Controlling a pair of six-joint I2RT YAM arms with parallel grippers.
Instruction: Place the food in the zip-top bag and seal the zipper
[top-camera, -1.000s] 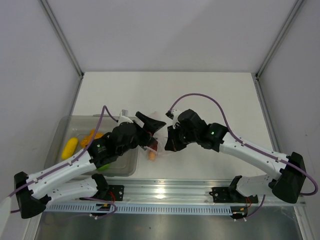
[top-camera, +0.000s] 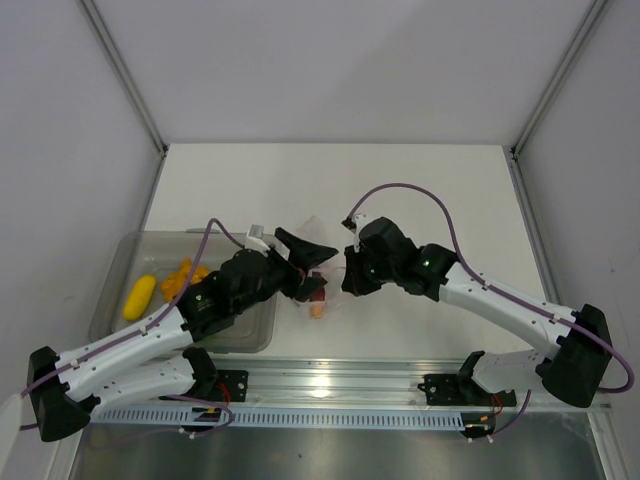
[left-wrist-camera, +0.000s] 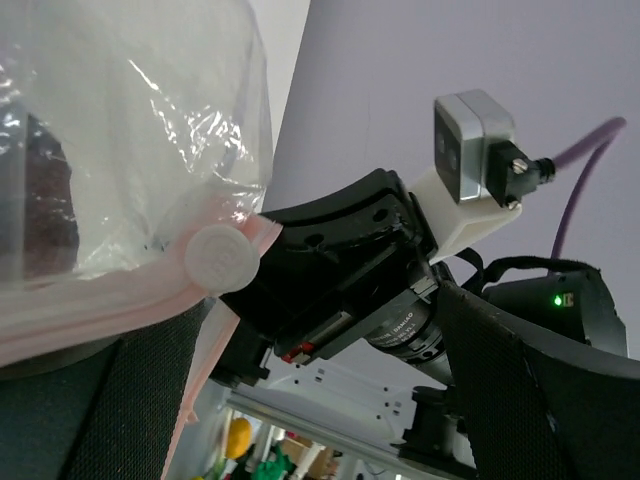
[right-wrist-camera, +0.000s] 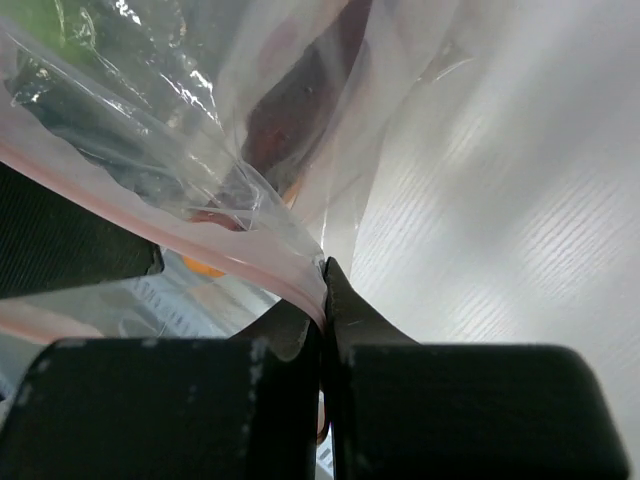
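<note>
The clear zip top bag (top-camera: 316, 222) hangs between my two grippers, its pink zip strip (right-wrist-camera: 215, 245) running into the right gripper's fingers. Dark reddish and orange food (right-wrist-camera: 290, 118) shows through the plastic. In the left wrist view a round whitish disc (left-wrist-camera: 222, 260) sits on the zip strip near the bag's corner. My left gripper (top-camera: 324, 269) is open at the bag's mouth, its fingers (left-wrist-camera: 95, 400) spread wide with the strip's end reaching into the gap. Facing it, my right gripper (top-camera: 352, 284) is shut on the bag's edge.
On the left stands a grey bin (top-camera: 120, 285) holding a yellow item (top-camera: 140, 297) and orange pieces (top-camera: 178, 282), partly below my left arm. White tabletop lies clear behind and to the right. A metal rail (top-camera: 320, 375) runs along the front.
The left gripper is almost where it was, still open.
</note>
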